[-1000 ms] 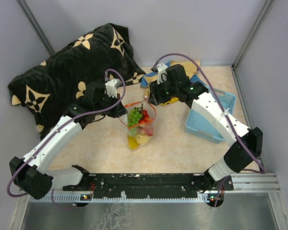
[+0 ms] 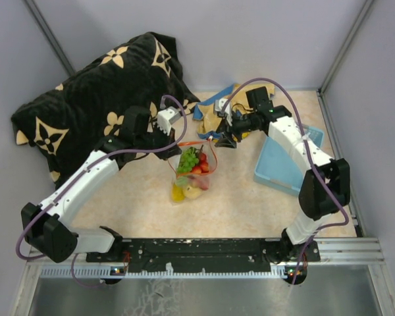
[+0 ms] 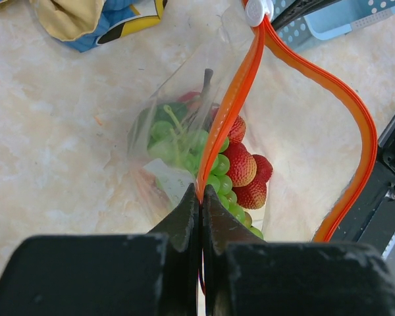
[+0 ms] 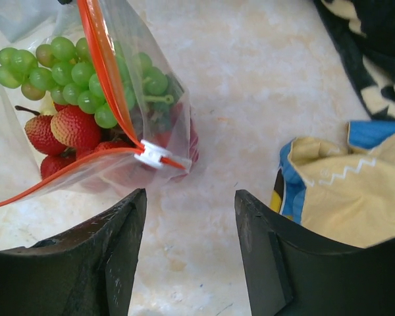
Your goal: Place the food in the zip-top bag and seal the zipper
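Note:
A clear zip top bag with an orange zipper rim (image 2: 197, 174) stands mouth up in the middle of the table. Inside are green grapes (image 2: 187, 160), red strawberries (image 4: 76, 128), and yellowish food (image 2: 191, 191) near the bottom. My left gripper is shut on the orange rim at one side of the mouth, the rim running into its fingertips in the left wrist view. Close to the opposite corner, where the white slider (image 4: 153, 154) sits, my right gripper stands open. Nothing is between its fingers, and the slider lies just beyond them.
A blue basket (image 2: 281, 164) stands at the right. Behind the right gripper lies a crumpled yellow and blue cloth (image 2: 214, 122). A black patterned blanket (image 2: 85, 99) covers the back left. The front of the table is clear.
My right gripper has moved to the right and lower, beside the slider corner. The left gripper and the bag's rim have shifted slightly right.

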